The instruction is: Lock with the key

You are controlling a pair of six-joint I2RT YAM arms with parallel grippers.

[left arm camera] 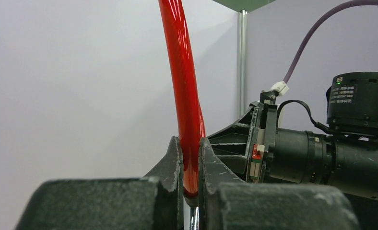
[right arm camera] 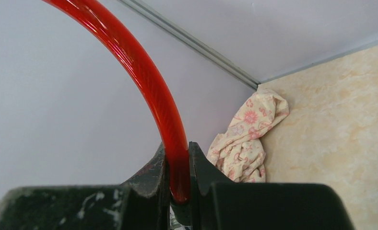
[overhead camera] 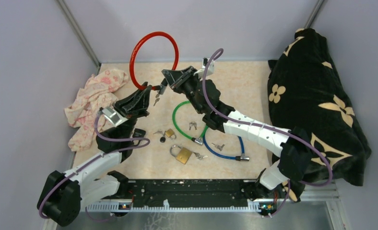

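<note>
A red cable lock (overhead camera: 154, 34) is held up in a loop between my two grippers, clear of the table. My left gripper (overhead camera: 147, 87) is shut on the cable near one end; in the left wrist view the red tube (left arm camera: 182, 81) stands between its fingers, a metal pin below the dark collar. My right gripper (overhead camera: 165, 76) is shut on the other end, where the tube (right arm camera: 163, 110) meets a dark sleeve. In the top view the silver lock body (overhead camera: 162, 89) hangs there with keys (overhead camera: 156, 99) dangling. Whether the pin sits inside the lock body, I cannot tell.
Below lie a green cable lock (overhead camera: 177, 123), a blue cable lock (overhead camera: 219, 154), a large brass padlock (overhead camera: 183, 155), a small brass padlock (overhead camera: 170, 133) and a black padlock (overhead camera: 139, 132). A floral cloth (overhead camera: 92, 102) is at left, a dark cushion (overhead camera: 316, 103) at right.
</note>
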